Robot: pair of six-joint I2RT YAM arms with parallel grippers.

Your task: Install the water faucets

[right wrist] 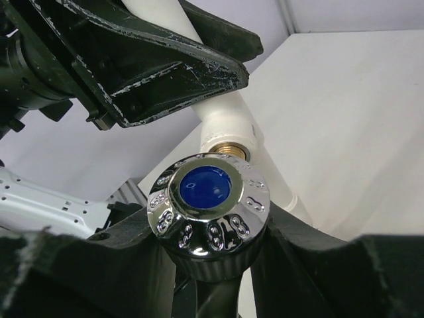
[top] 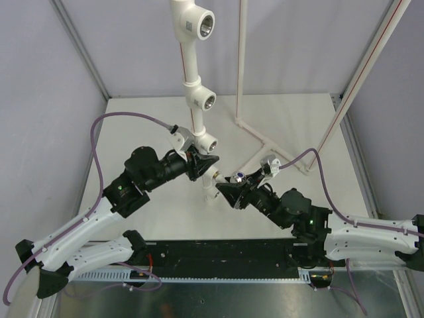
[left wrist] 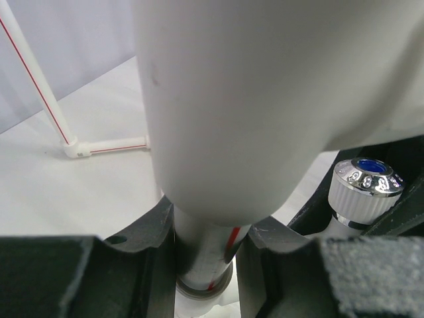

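Note:
My left gripper (top: 202, 161) is part open around the white vertical pipe (left wrist: 212, 99) with its red line, just beside the lowest side outlet. My right gripper (top: 236, 189) is shut on a chrome-ringed faucet with a blue cap, which also shows at the right in the left wrist view (left wrist: 368, 185). In the right wrist view a brass threaded fitting (right wrist: 231, 149) on a white pipe tee sits just behind the faucet, below the left gripper's fingers. Whether the faucet touches the fitting is hidden.
The white riser carries further outlets (top: 203, 99) above. A white pipe frame (top: 265, 142) stands at the back right on the pale board (top: 126, 112). A dark gap and metal rail lie along the front edge.

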